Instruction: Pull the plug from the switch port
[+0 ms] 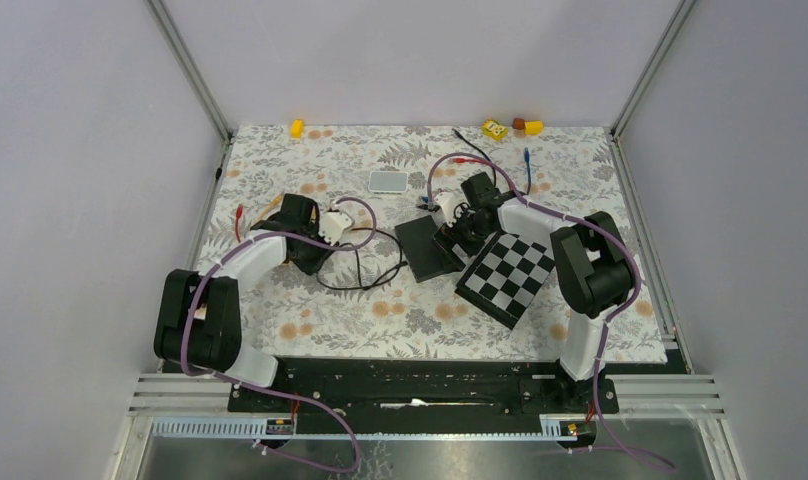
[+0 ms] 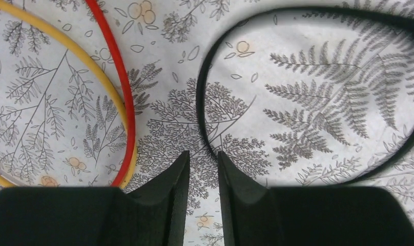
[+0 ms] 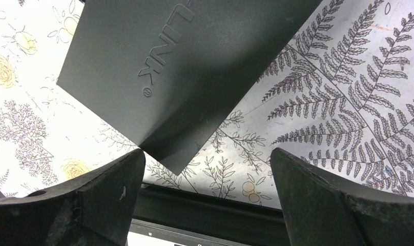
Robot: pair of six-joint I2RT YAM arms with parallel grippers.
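The black switch (image 1: 420, 245), lettered LINK, lies mid-table; the right wrist view (image 3: 184, 61) shows its flat top and corner. My right gripper is open over that corner, nothing held. A black cable (image 1: 370, 287) loops left of the switch and fills the right of the left wrist view (image 2: 200, 97). My left gripper hovers near this cable, fingers slightly apart, with nothing visibly held. Red (image 2: 123, 87) and yellow (image 2: 87, 56) cables lie beside it. Which plug sits in a port is hidden.
A checkerboard (image 1: 505, 275) lies right of the switch, a pale rectangle (image 1: 388, 181) behind it. More loose cables and small yellow objects (image 1: 533, 128) are at the back. The front-centre table is largely bare.
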